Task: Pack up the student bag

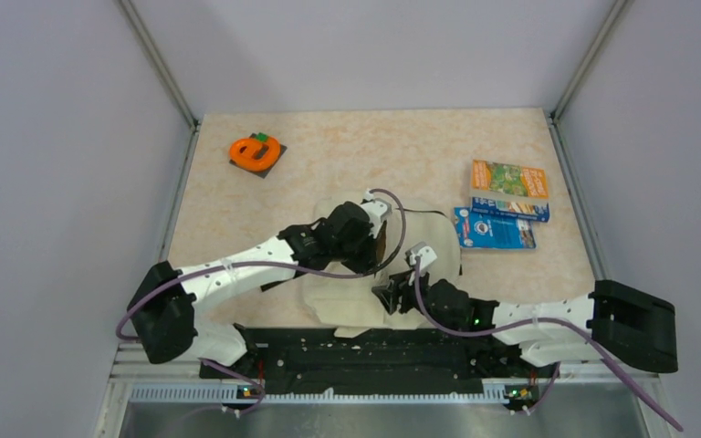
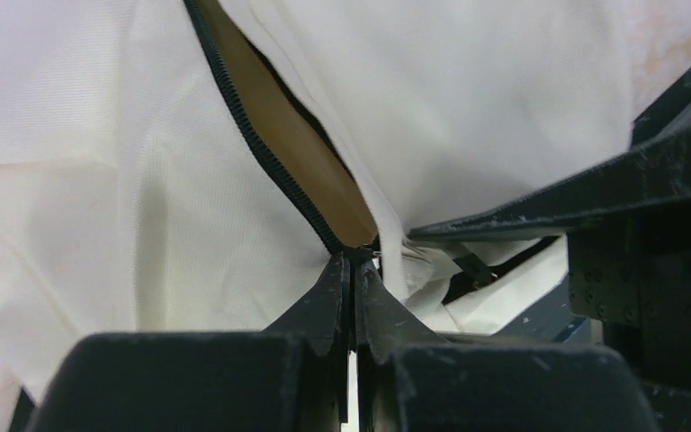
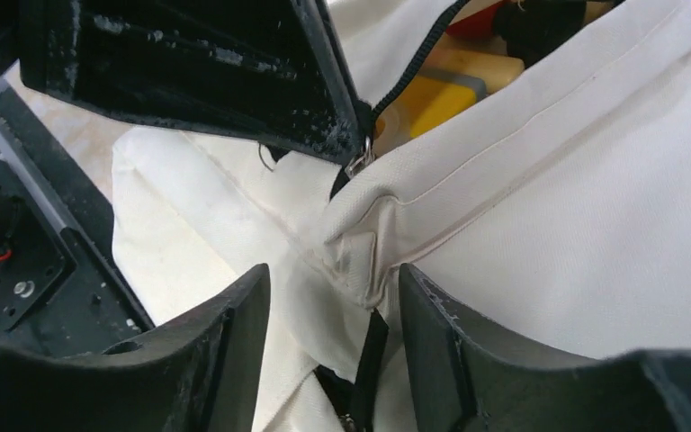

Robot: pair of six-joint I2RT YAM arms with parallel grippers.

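The cream bag [image 1: 434, 242] lies at the table's front middle, its zipper [image 2: 270, 162] part open. Through the gap in the right wrist view show a yellow item [image 3: 436, 103] and something red and black. My left gripper is shut at the end of the open stretch, its tips on the small metal zipper pull [image 3: 360, 160]. At the bag's near end stands my right gripper, open, one finger to each side of a folded fabric corner [image 3: 360, 261] and a black strip [image 3: 373, 355]. Neither finger visibly pinches the cloth.
At the right, books [image 1: 511, 182] overlap a blue booklet [image 1: 495, 230]. An orange pumpkin-shaped item [image 1: 256, 153] sits far left on a dark square. The table's back middle is clear. Both arms crowd together over the bag.
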